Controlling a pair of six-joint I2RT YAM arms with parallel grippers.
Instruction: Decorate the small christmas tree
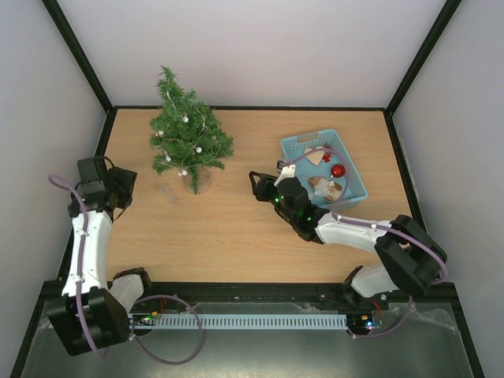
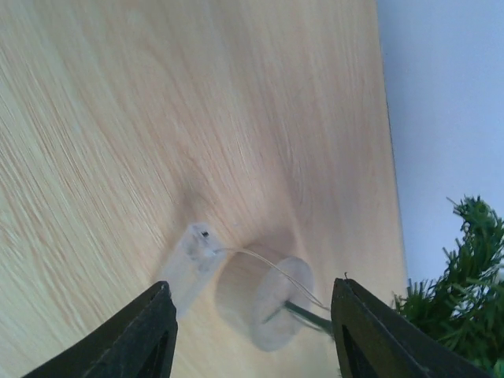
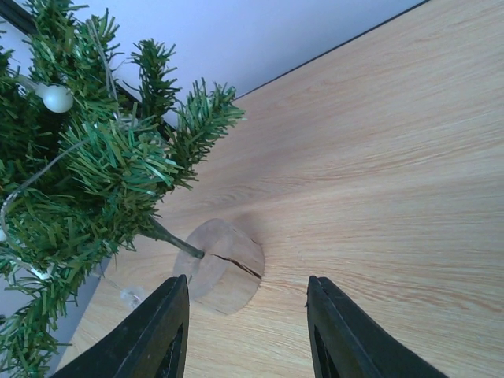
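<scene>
The small green tree (image 1: 189, 130) stands at the back left on a round wooden stump (image 2: 282, 303), with a wire of small white bulbs on its branches. Left of it, near the tabletop's left edge, my left gripper (image 1: 128, 185) is open; nothing shows between its fingers. To the tree's right, over bare table, my right gripper stands part open and empty. A blue basket (image 1: 358, 189) at right holds a red bauble (image 1: 338, 171), a pale heart (image 1: 315, 156), a small red ornament (image 1: 328, 152) and a brown-and-white ornament (image 1: 324, 187).
A clear battery box (image 2: 189, 264) lies on the table close to the stump, its thin wire running up to the tree. My right forearm (image 1: 346, 230) passes in front of the basket. The table's front middle (image 1: 205, 244) is clear.
</scene>
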